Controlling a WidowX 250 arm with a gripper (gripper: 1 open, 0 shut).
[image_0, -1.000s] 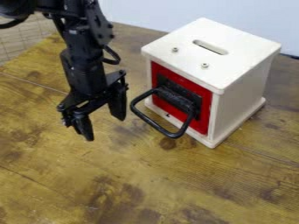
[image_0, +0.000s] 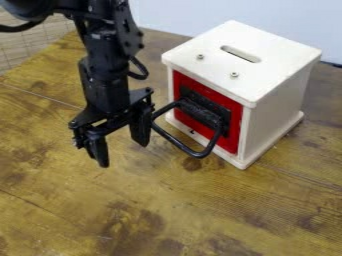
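Note:
A white wooden box (image_0: 263, 95) with a slot and screws on its top stands at the right. Its red front panel (image_0: 233, 131) carries a black plate with a black looped handle (image_0: 199, 153) sticking out toward the left. Left of the handle, the black gripper (image_0: 122, 142) hangs low over the table, open, with nothing between its fingers. Its right finger is close to the handle; whether they touch I cannot tell.
The wooden table (image_0: 94, 210) is bare across the front and left. A white surface lies behind the box, and a tiled area shows at the upper left.
Over the last second my gripper has shifted slightly to the right, toward the handle. The box looks unmoved.

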